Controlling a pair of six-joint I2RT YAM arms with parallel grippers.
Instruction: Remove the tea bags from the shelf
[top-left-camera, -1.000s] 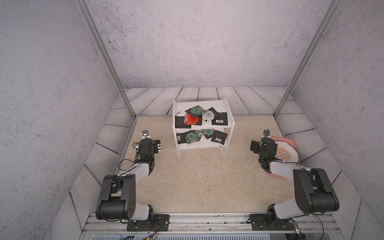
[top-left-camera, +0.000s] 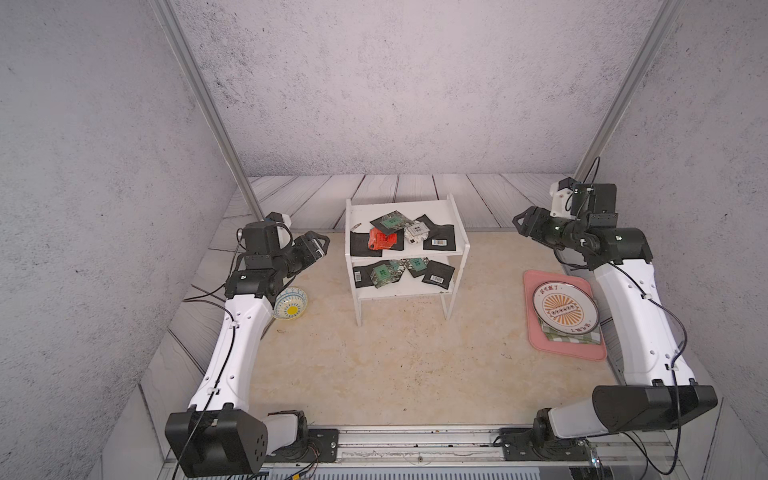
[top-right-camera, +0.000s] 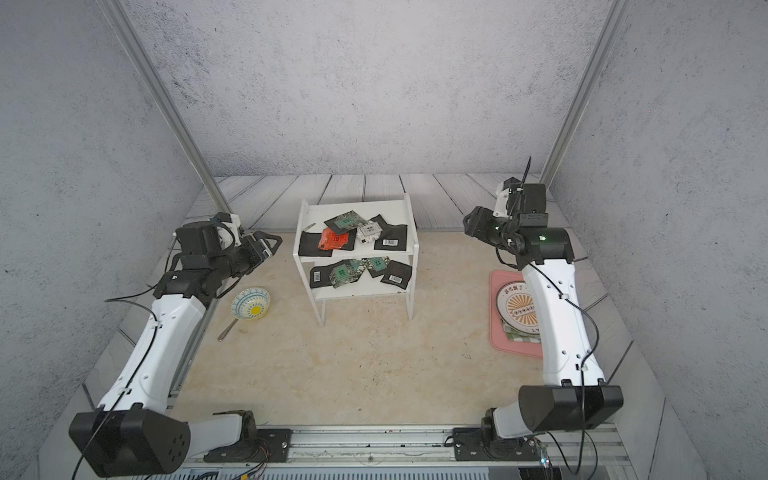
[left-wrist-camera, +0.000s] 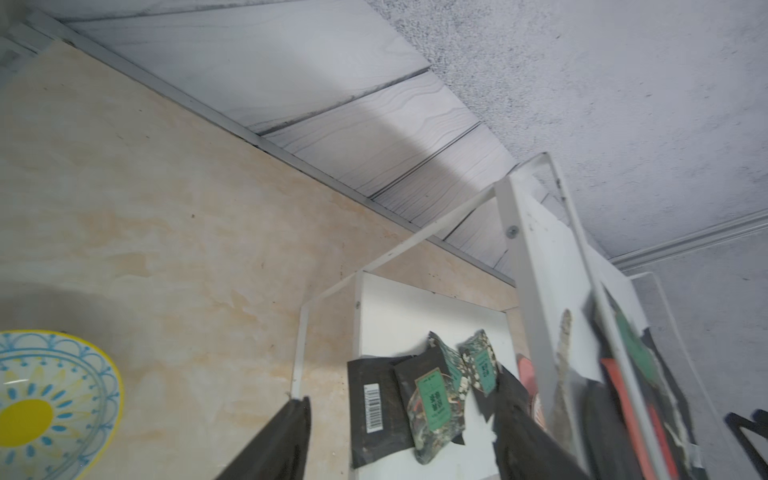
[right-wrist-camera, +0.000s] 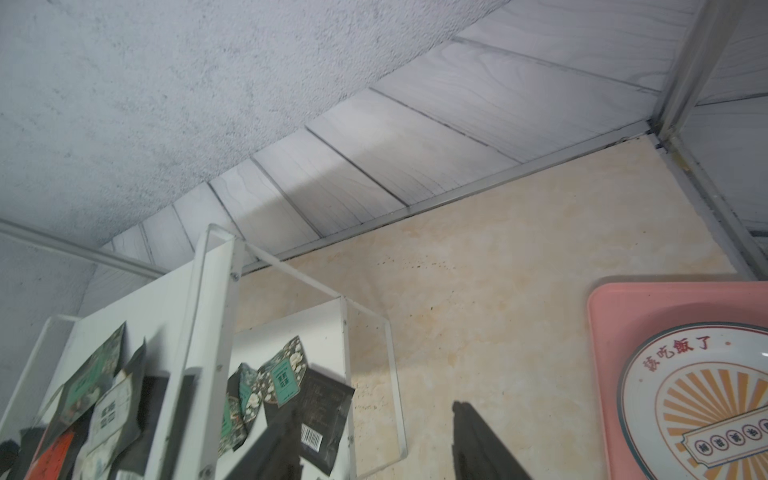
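Note:
A white two-tier shelf (top-left-camera: 404, 295) stands at the middle back of the table. Its upper tier carries a green tea bag (top-left-camera: 392, 222), a red tea bag (top-left-camera: 382, 239), a white tea bag (top-left-camera: 417, 232) and black packets (top-left-camera: 439, 239). On the lower tier lie green-patterned tea bags (top-left-camera: 387, 273) and black packets (top-left-camera: 437, 274), partly overlapping. My left gripper (top-left-camera: 318, 245) hovers left of the shelf, its fingers (left-wrist-camera: 276, 444) apart and empty. To the shelf's right hangs my right gripper (top-left-camera: 524, 220), likewise parted with nothing between its fingers.
Left of the shelf sits a patterned bowl (top-right-camera: 251, 303), with a spoon (top-right-camera: 228, 329) near it. A pink tray (top-left-camera: 552, 345) with a round plate (top-left-camera: 565, 307) and a checked cloth lies at the right. The table's front half is clear.
Both arms have reached forward and outward from the front, bringing the grippers level with the shelf on either side. The tea bags and shelf look unmoved.

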